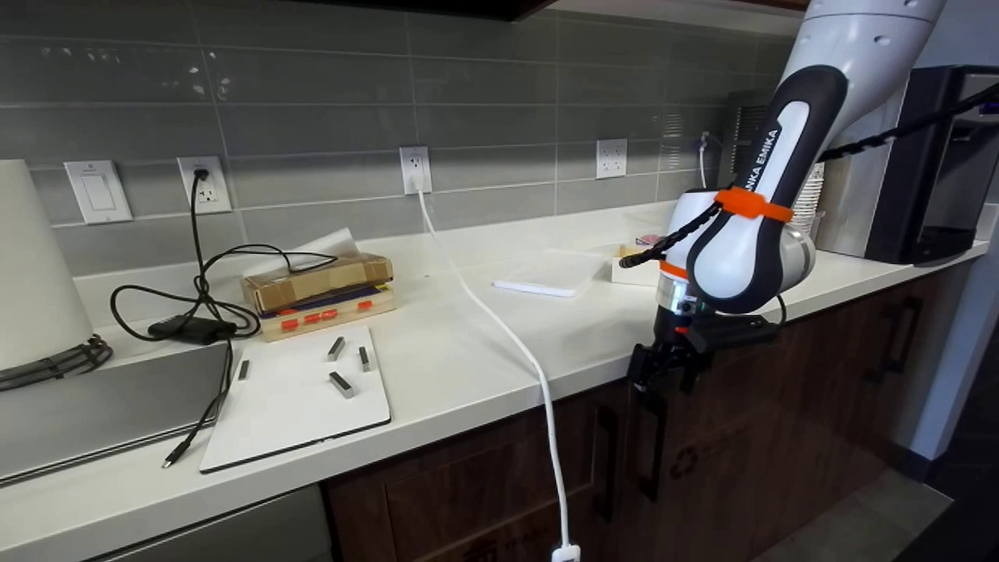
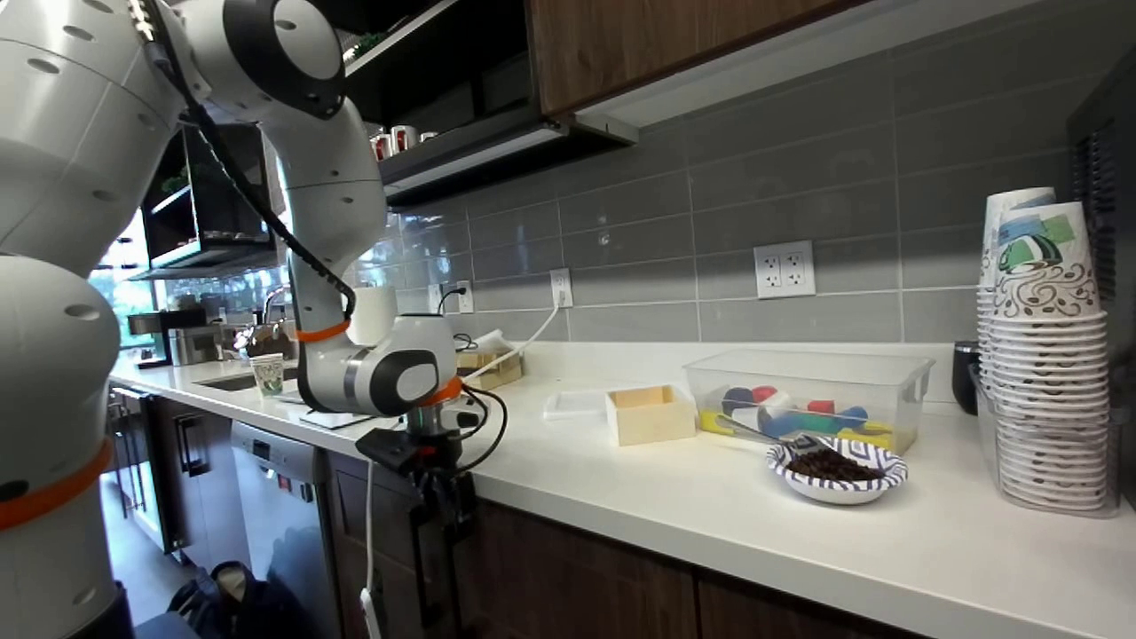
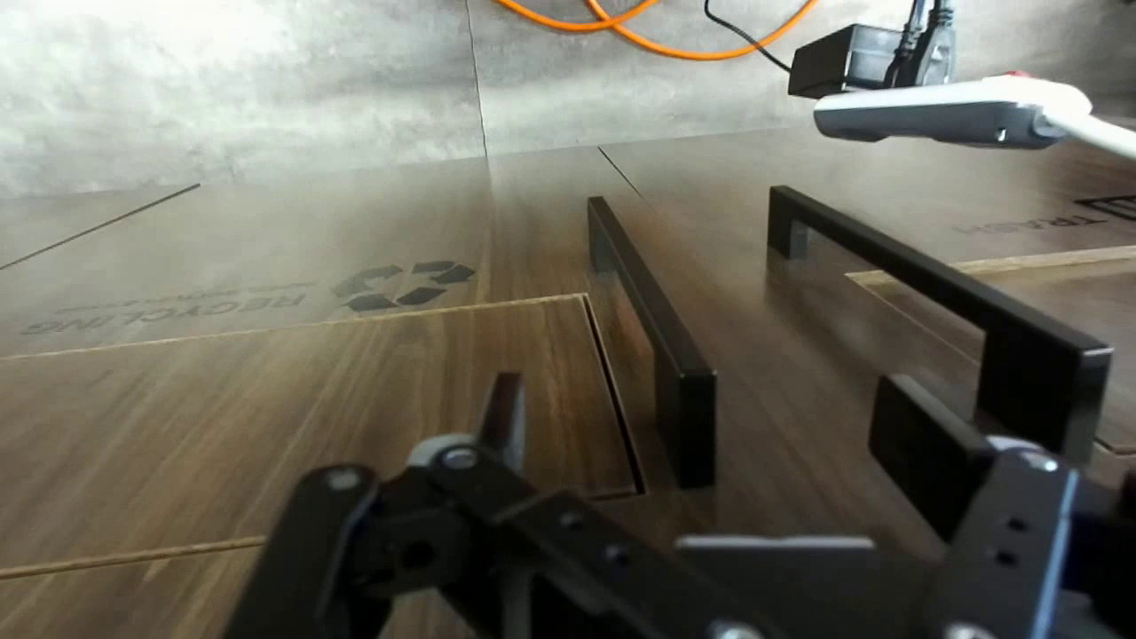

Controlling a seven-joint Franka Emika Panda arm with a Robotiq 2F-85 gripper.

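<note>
My gripper is open, its two black fingers spread wide and nothing gripped. In the wrist view, the black bar handle [image 3: 651,319] beside the recycling-marked door [image 3: 426,367] appears in the gap between the fingers. A second black handle [image 3: 937,272], on the trash-marked side, stands to the right, partly behind the right finger. Exterior view 1 shows the gripper [image 1: 666,375] at the counter's front edge, just over the top of the recycling door's handle [image 1: 652,454]. Contact with that handle cannot be made out.
A white power cord [image 1: 501,323] hangs over the counter edge left of the gripper. On the counter [image 1: 449,375] are a white board [image 1: 281,412] with small metal blocks, a wooden box [image 2: 651,421], a clear bin [image 2: 905,394] and a patterned bowl [image 2: 836,492]. Both cabinet doors look closed.
</note>
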